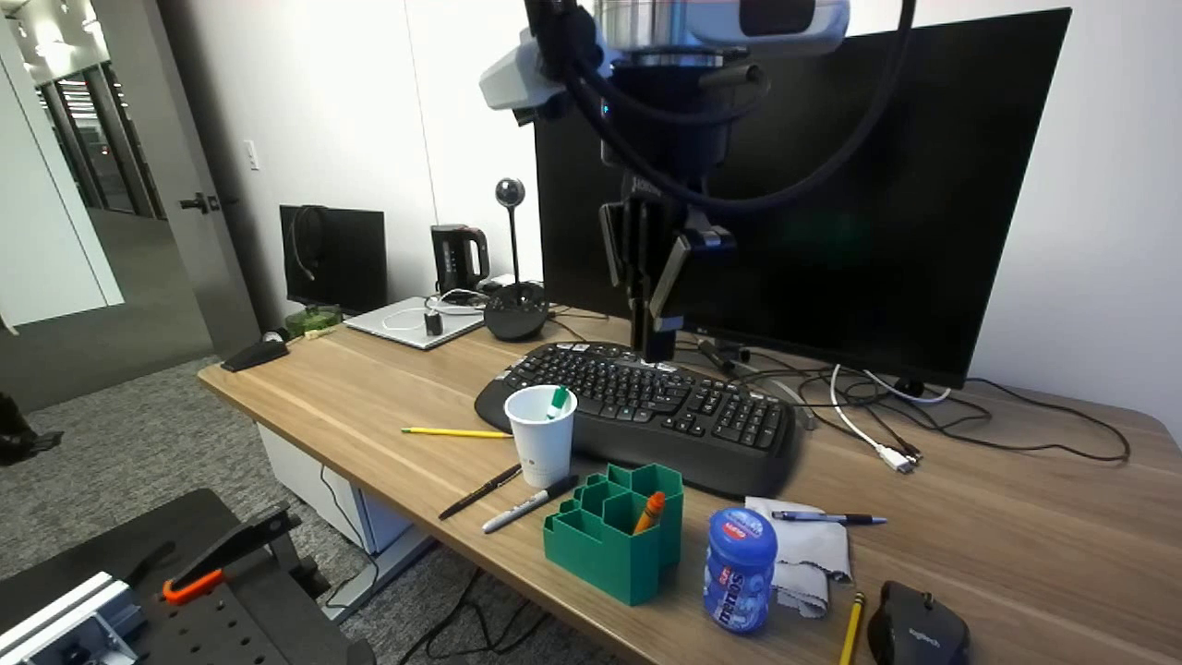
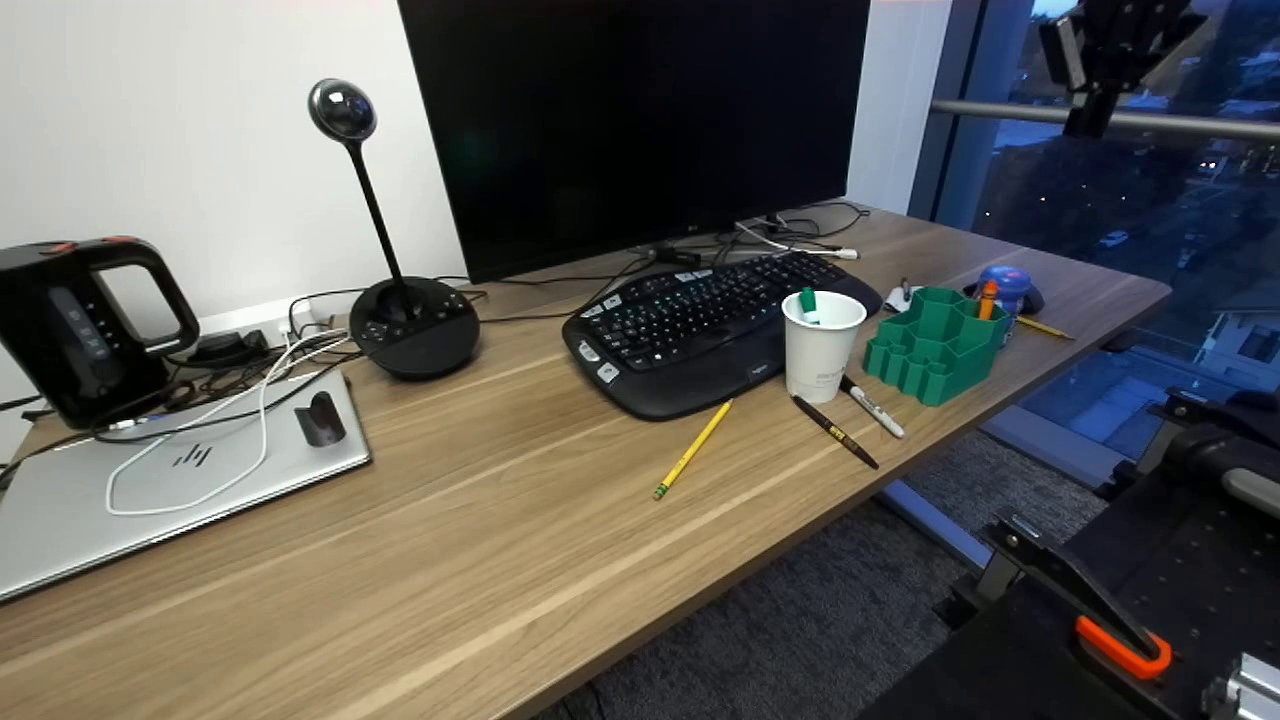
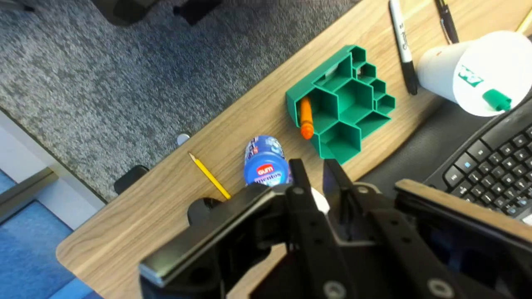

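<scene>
My gripper is partly open, and its narrow gap holds nothing. In exterior view 1 it hangs high above the keyboard, before the dark monitor; exterior view 2 has the gripper (image 2: 1089, 114) at the upper right. An orange marker (image 1: 649, 513) leans inside a compartment of the green hexagonal organizer (image 1: 601, 562); from above, the orange marker (image 3: 306, 119) sits in a cell near the organizer's edge side. A white paper cup (image 1: 540, 447) beside the organizer holds a green marker (image 1: 557, 403). No finger touches the organizer or cup.
A blue gum jar (image 1: 740, 571), grey cloth (image 1: 814, 554), blue pen (image 1: 828, 517) and mouse (image 1: 917, 626) lie right of the organizer. Near the cup are a Sharpie (image 1: 529, 504), a black pen (image 1: 479, 492) and a yellow pencil (image 1: 455, 432). The keyboard (image 1: 654, 410) lies behind.
</scene>
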